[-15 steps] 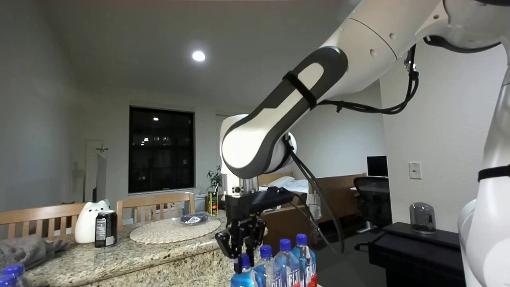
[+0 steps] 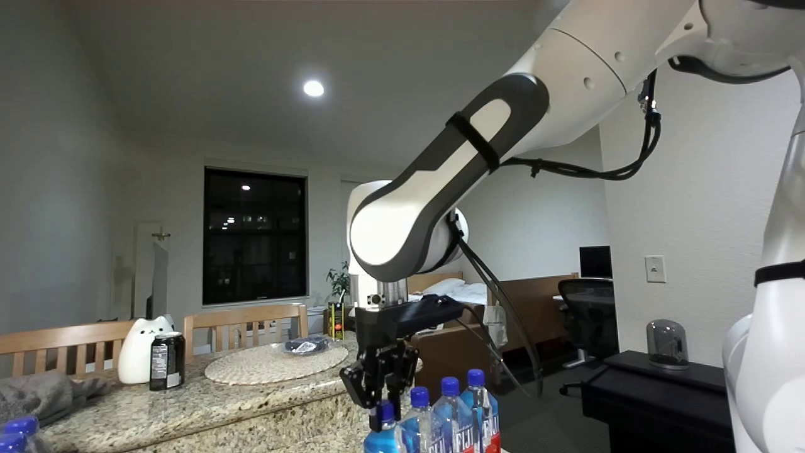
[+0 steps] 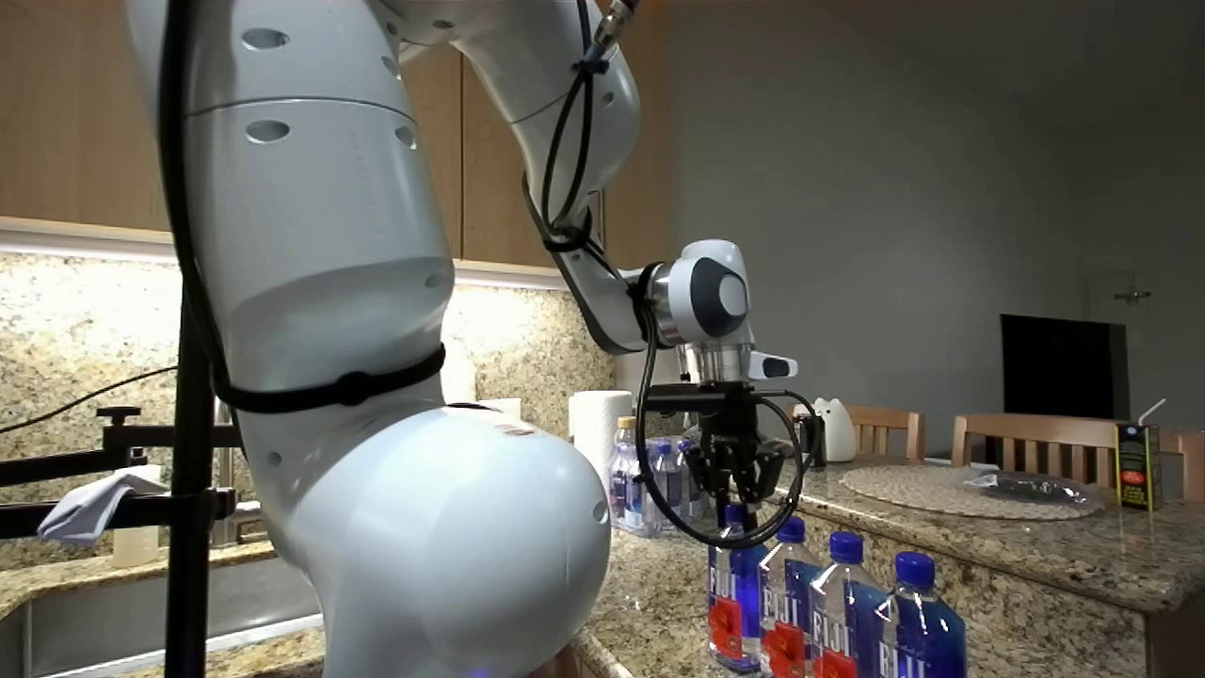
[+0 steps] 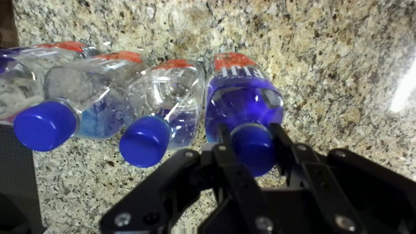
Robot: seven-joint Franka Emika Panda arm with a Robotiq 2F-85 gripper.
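Several clear water bottles with blue caps stand in a row on the granite counter. My gripper is shut on the cap and neck of the end bottle [image 4: 243,97], one black finger [image 4: 225,136] on each side of the blue cap. That bottle is upright in exterior view 2, at the left end of the row [image 3: 731,588]. Beside it, close by, stands a second bottle [image 4: 167,97], then a third bottle [image 4: 93,93]. From exterior view 1 the gripper [image 2: 381,415] points straight down over the end bottle; the bottles' lower parts are cut off there.
More bottles [image 3: 666,480] stand farther back on the counter by a paper towel roll [image 3: 599,429]. A raised granite ledge [image 3: 1017,542] runs behind the row, bearing a round woven mat [image 2: 279,365] and a black can [image 2: 166,361]. Counter beside the held bottle is bare in the wrist view.
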